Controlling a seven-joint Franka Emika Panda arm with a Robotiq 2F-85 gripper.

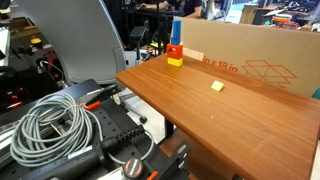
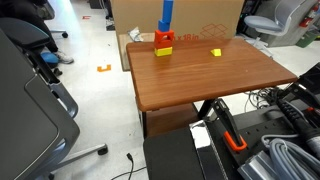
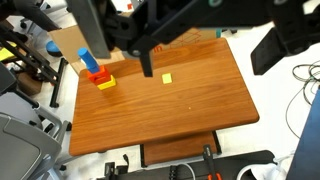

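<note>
A stack of blocks stands upright at the back of the wooden table [image 1: 210,113]. Its parts are a yellow block [image 1: 175,62] at the bottom, a red block [image 1: 175,51] over that, and a tall blue block [image 1: 177,31] on top. Apart from the stack, a small yellow piece [image 1: 217,86] lies flat on bare wood; the second exterior view shows this small yellow piece [image 2: 216,52] as well. My gripper appears only in the wrist view, high over the table, its dark fingers wide apart and empty. It is open and touches none of the blocks.
A cardboard panel [image 1: 250,55] rises along the table's back edge. In front of the table are a coil of grey cable [image 1: 50,130] and dark equipment. Most of the tabletop is clear.
</note>
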